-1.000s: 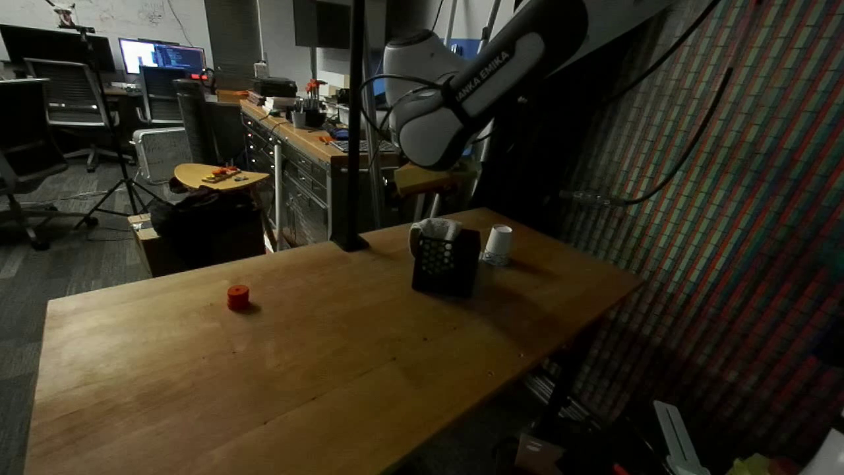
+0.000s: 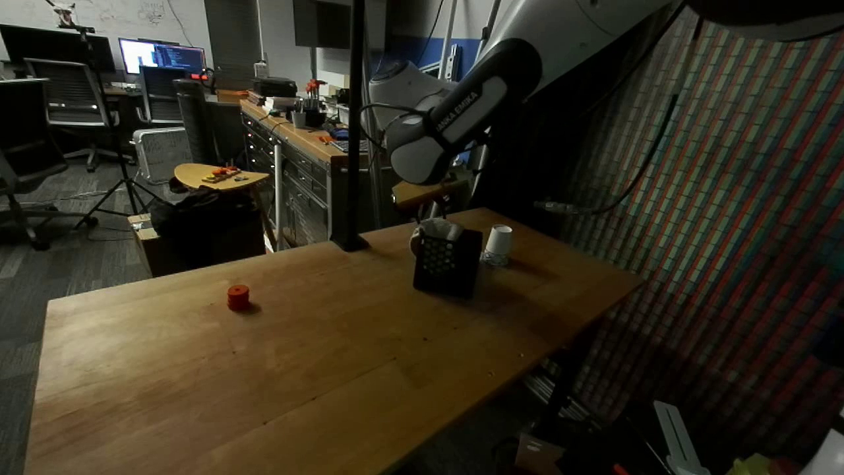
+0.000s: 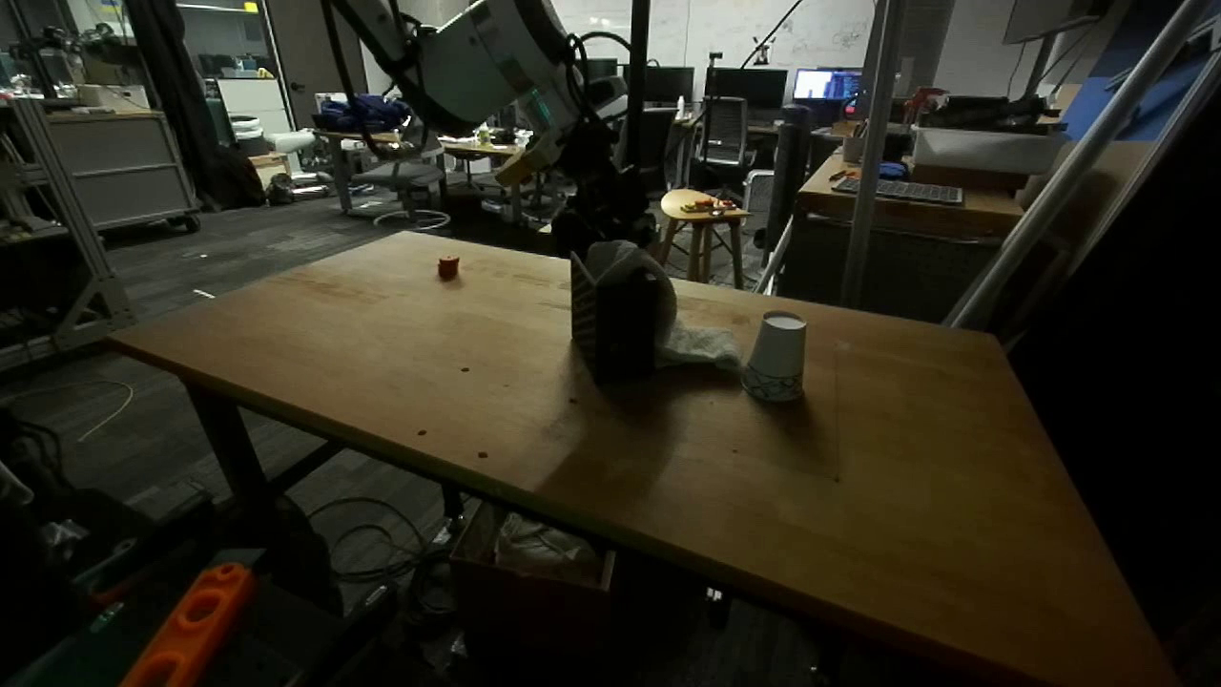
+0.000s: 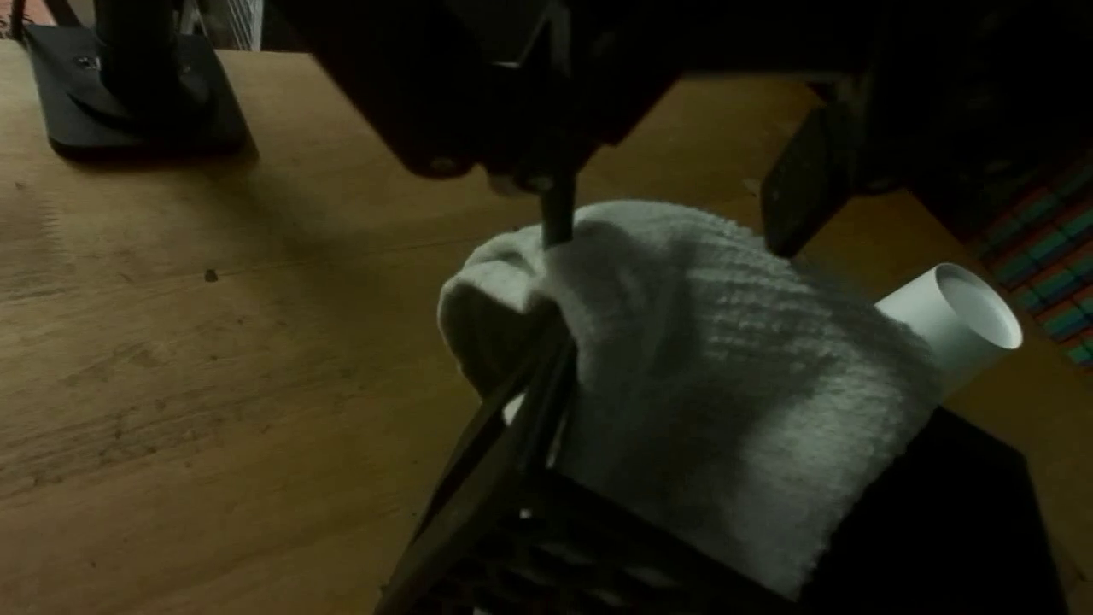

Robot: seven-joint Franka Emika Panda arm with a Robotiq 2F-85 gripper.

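A pale, textured cloth (image 4: 717,338) drapes over the rim of a black perforated basket (image 2: 447,265). In the second exterior view some of the cloth (image 3: 700,345) hangs out and reaches the table beside the basket. Directly above it is my gripper, its fingers apart. The left finger (image 4: 558,210) comes down at the cloth's top edge near the basket rim and appears to touch it. Over the cloth's far side stands the other finger (image 4: 809,190). Both exterior views leave the fingertips dark and hard to make out.
An upside-down white paper cup (image 3: 776,357) stands close to the basket. Farther off sits a small red cylinder (image 2: 238,297). A black post (image 2: 350,237) rises at the table's back edge. Much of the wooden table (image 2: 316,356) is bare.
The arm has come down and slightly left in the first exterior view, bringing its end closer to the basket. The basket and the cloth's top look slightly shifted.
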